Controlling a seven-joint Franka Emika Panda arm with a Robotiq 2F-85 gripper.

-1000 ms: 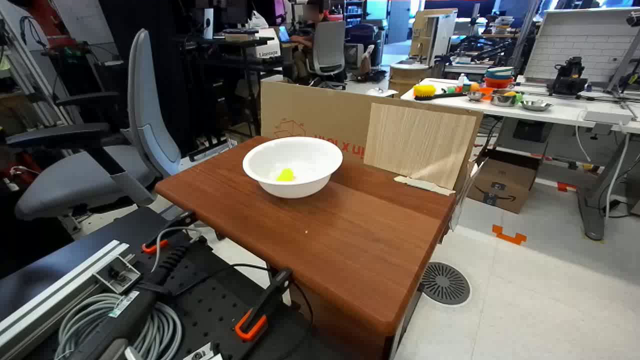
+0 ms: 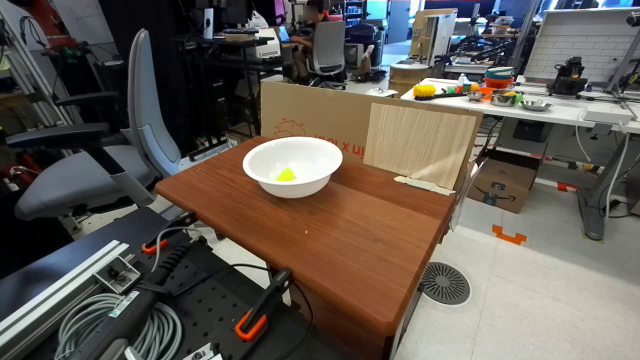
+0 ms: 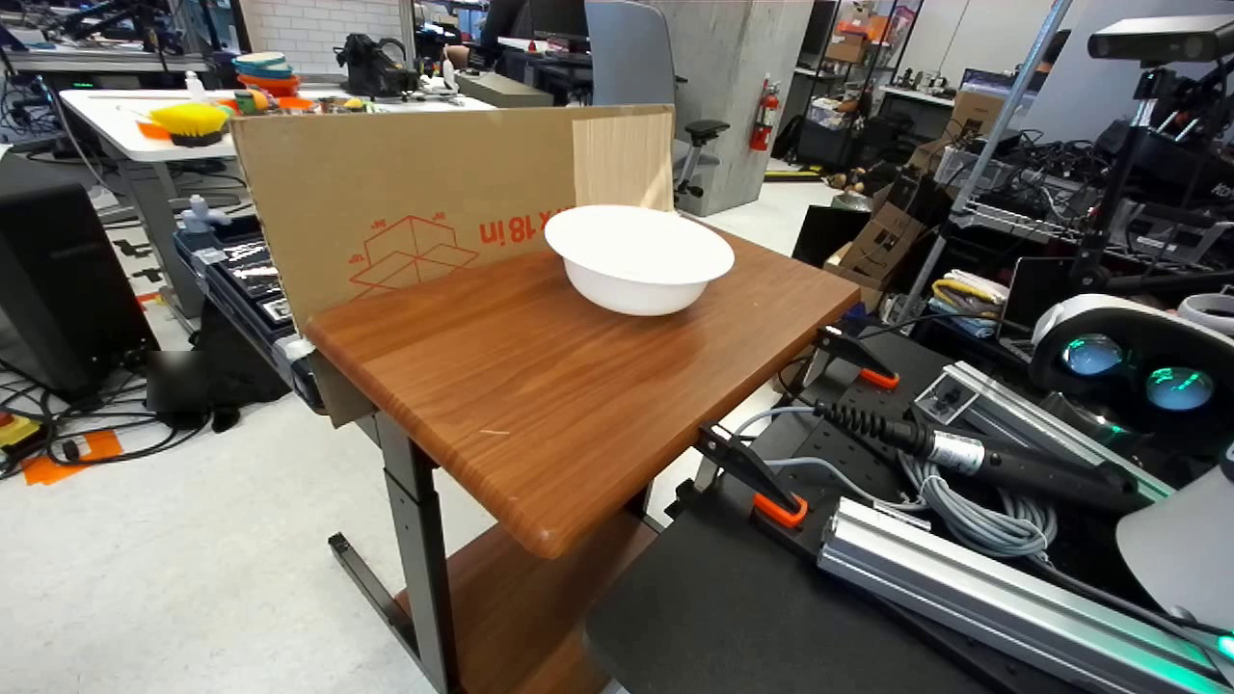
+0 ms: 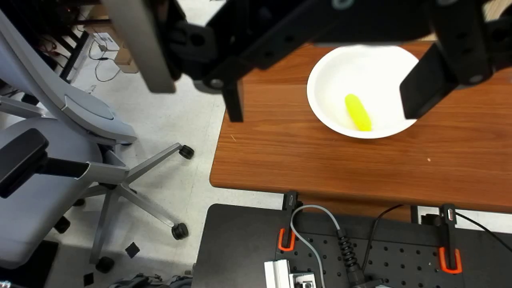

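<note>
A white bowl [image 2: 312, 171] stands upright on the brown wooden table [image 2: 336, 258]. Inside it lies a bright yellow, elongated object [image 4: 358, 113], resting low against the bowl's side in the wrist view. From the second exterior side the bowl [image 3: 638, 278] shows only its wall and rim, so its contents are hidden there. My gripper appears in the wrist view alone, its black fingers spread wide apart with nothing held between them. It hangs above the table, and the right finger overlaps the bowl's edge in that view without visible contact.
A cardboard panel [image 3: 405, 208] borders the table's back edge, with a wood-patterned sheet [image 2: 420, 141] against it. Orange-tipped clamps [image 4: 450, 245] sit along the front edge by the black perforated board. A grey office chair [image 4: 62, 144] stands beyond one end. Much of the tabletop is bare.
</note>
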